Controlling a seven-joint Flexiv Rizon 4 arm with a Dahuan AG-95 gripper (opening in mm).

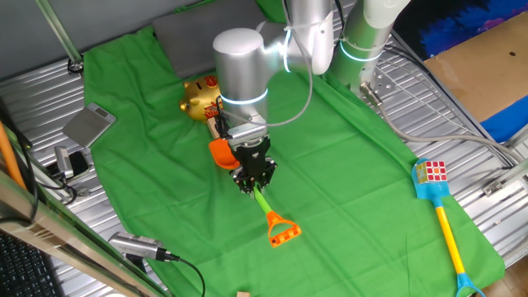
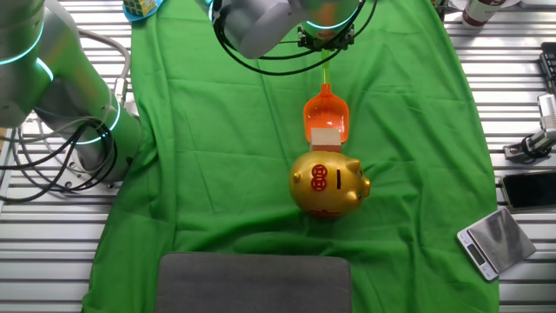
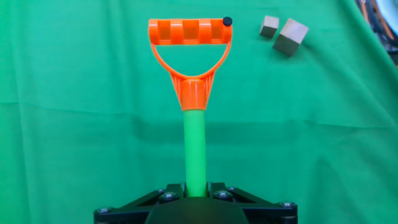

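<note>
My gripper [image 1: 254, 186] is shut on the green shaft [image 3: 195, 146] of a toy shovel, with a finger on each side of it in the wrist view. The shovel's orange D-shaped handle [image 3: 192, 93] points away from the gripper. Its orange scoop [image 2: 327, 111] lies on the other side, over the green cloth. At the scoop's front edge sits a pale wooden block [image 2: 326, 137], between the scoop and a gold piggy bank [image 2: 327, 184]. Whether the block rests on the lip or just before it, I cannot tell.
Two small wooden blocks [image 3: 290, 37] lie beyond the handle. A blue-and-yellow shovel [image 1: 448, 235] carries a puzzle cube [image 1: 431, 172] at the right. A grey pad [image 2: 254, 283] lies behind the piggy bank, and a small scale [image 1: 89, 125] sits across the cloth's edge.
</note>
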